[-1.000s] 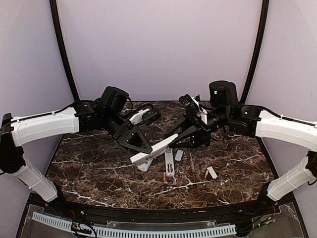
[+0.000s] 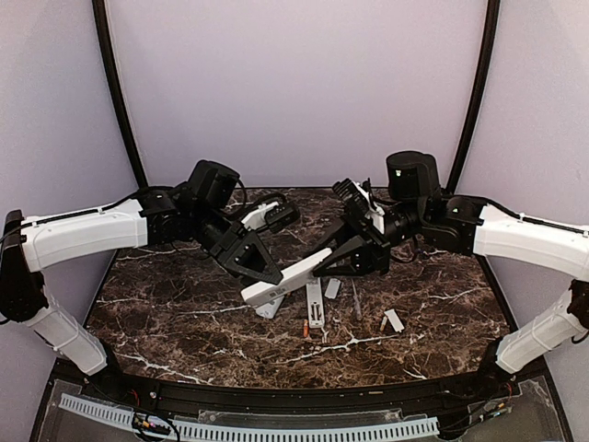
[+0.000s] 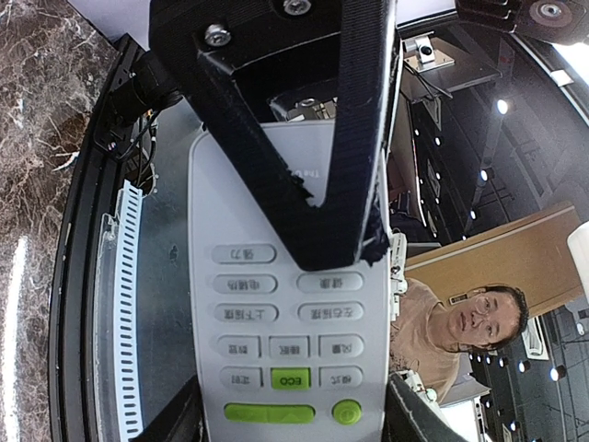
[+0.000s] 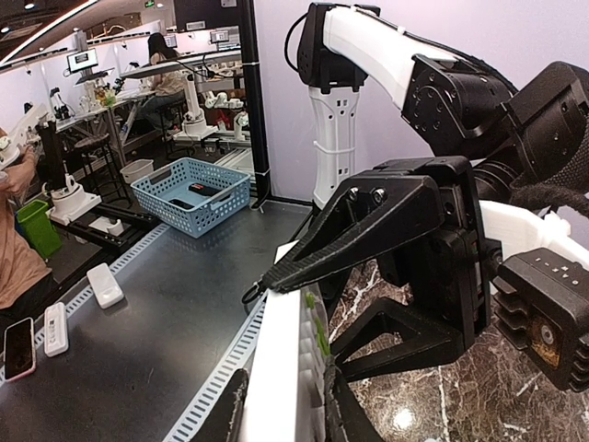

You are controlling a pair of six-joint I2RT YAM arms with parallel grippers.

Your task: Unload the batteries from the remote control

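A white remote control (image 2: 287, 280) is held tilted above the table between both arms. My left gripper is shut on it, and the left wrist view shows its grey and green buttons. At the other end, my right gripper (image 2: 329, 261) has its fingers on either side of the remote; one black finger (image 3: 342, 212) crosses the button face. Edge-on, the remote (image 4: 276, 368) stands between the right fingers in the right wrist view, and whether they press on it cannot be told. Its battery compartment is hidden.
Beneath the arms, a slim white case (image 2: 316, 308), a white piece (image 2: 270, 308), an orange battery (image 2: 306, 328) and a small white cover (image 2: 395, 320) lie on the dark marble table. A blue basket (image 4: 207, 216) stands farther off. The table's front left is clear.
Both arms and the remote stay in nearly the same place, with only a very slight shift. The things on the table have not moved.
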